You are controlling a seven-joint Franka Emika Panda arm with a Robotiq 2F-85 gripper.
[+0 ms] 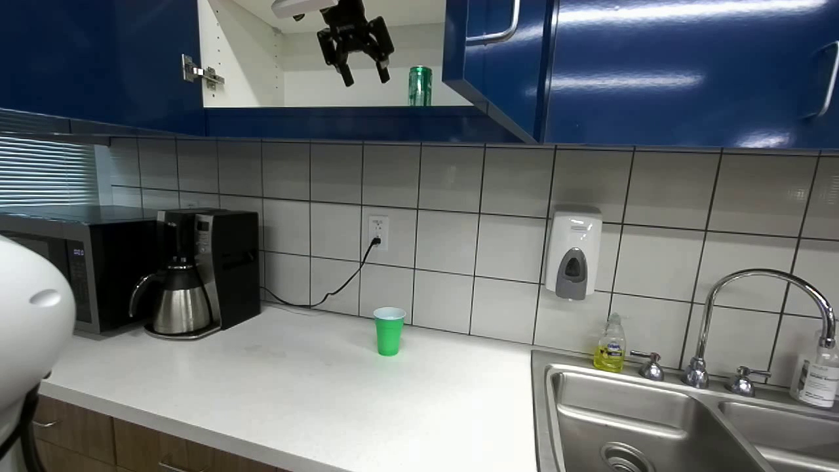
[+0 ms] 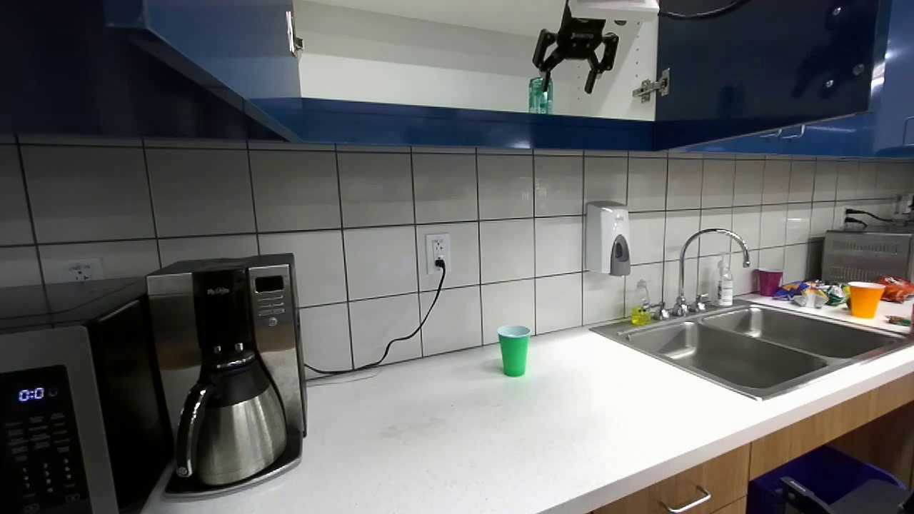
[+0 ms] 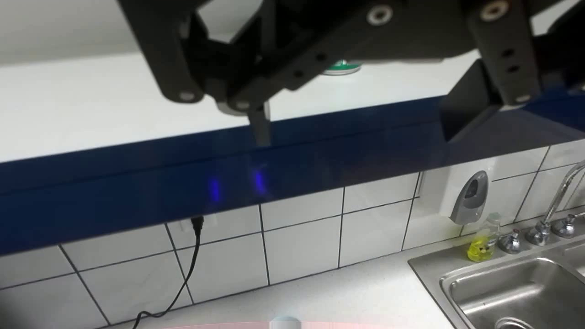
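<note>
Inside the open wall cabinet, a green can [image 1: 420,86] stands upright on the shelf. My gripper [image 1: 366,79] hangs by the cabinet opening, left of the can in the first exterior view, its fingers open and empty. From the second exterior view, the gripper [image 2: 567,85] overlaps the upper edge of the can [image 2: 535,96]. Only the base of the can [image 3: 342,68] shows in the wrist view, behind the gripper; the rest is hidden. A green cup [image 1: 389,331] stands upright on the counter below.
Open blue doors [image 1: 500,63] flank the cabinet, and a raised blue lip [image 1: 338,123] runs along its front. A coffee maker [image 2: 235,377], a microwave [image 2: 51,411] and the sink [image 2: 728,343] border the counter. Free counter surrounds the cup.
</note>
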